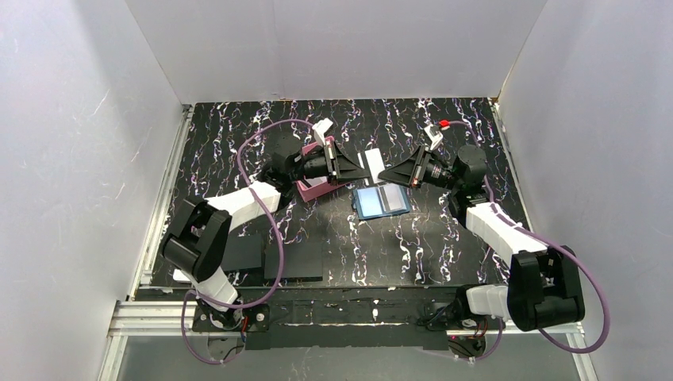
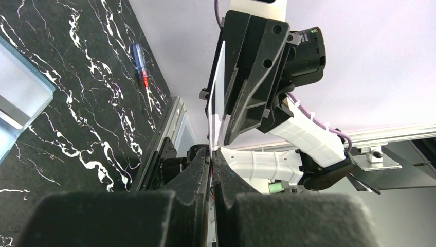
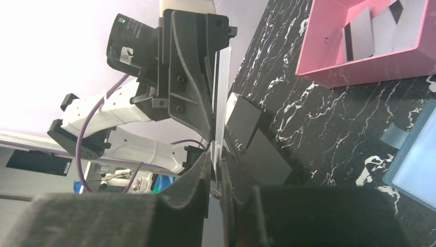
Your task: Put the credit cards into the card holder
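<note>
A white card with a dark stripe [image 1: 375, 161] stands between the two grippers above the table. My left gripper is shut on its edge, and the card [image 2: 218, 100] rises edge-on from those fingertips. From the other side, my right gripper stands part open, with the card [image 3: 221, 98] reaching down to the gap between its fingers; firm contact does not show. Below them, the blue card holder [image 1: 370, 203] lies open on the table, a grey-and-dark card in its right half. More cards [image 3: 361, 35] rest inside the pink box [image 3: 360, 75].
Partly under my left arm sits the pink box. Two dark flat panels [image 1: 294, 261] lie at the front left. A blue-and-red screwdriver [image 2: 140, 63] is on the marbled table near its edge. Right of the holder, the tabletop is clear except for the screwdriver.
</note>
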